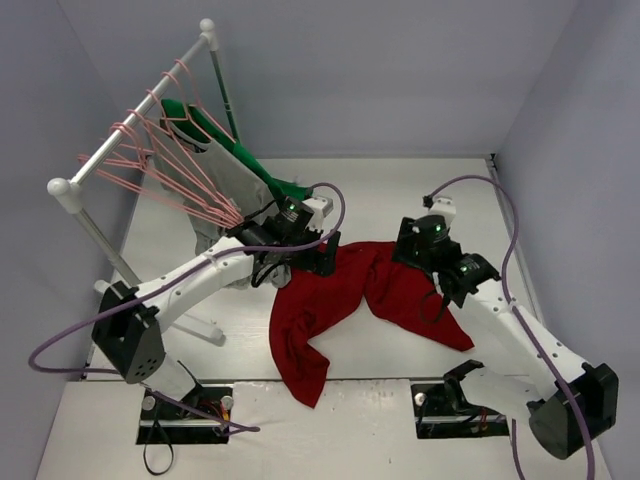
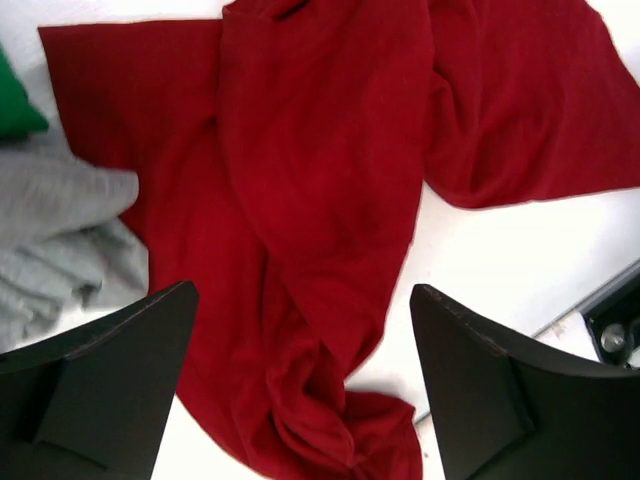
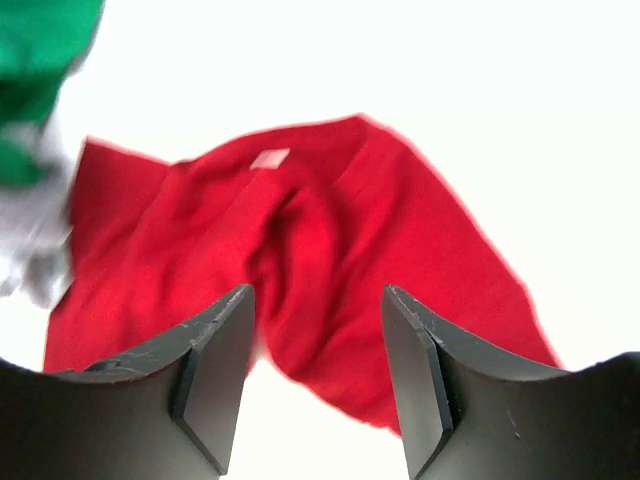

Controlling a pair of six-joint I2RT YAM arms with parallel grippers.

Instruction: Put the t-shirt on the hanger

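Observation:
A dark red t-shirt [image 1: 315, 310] lies spread and creased on the white table, one part reaching towards the front edge and another to the right. Its pale neck label [image 3: 270, 159] shows in the right wrist view. Over its left upper part, my left gripper is open, with fabric visible below the gap. My right gripper also stands open, above the shirt's right part, and nothing is held between its fingers. Several pink hangers [image 1: 195, 190] hang on the rack at the left; the arm partly covers their lower ends.
The white rack [image 1: 140, 105] stands at the back left, carrying a green garment [image 1: 235, 145] and a grey garment [image 1: 215, 180] close to my left arm. Bare table [image 1: 400, 190] lies behind the shirt. Walls close in the back and right.

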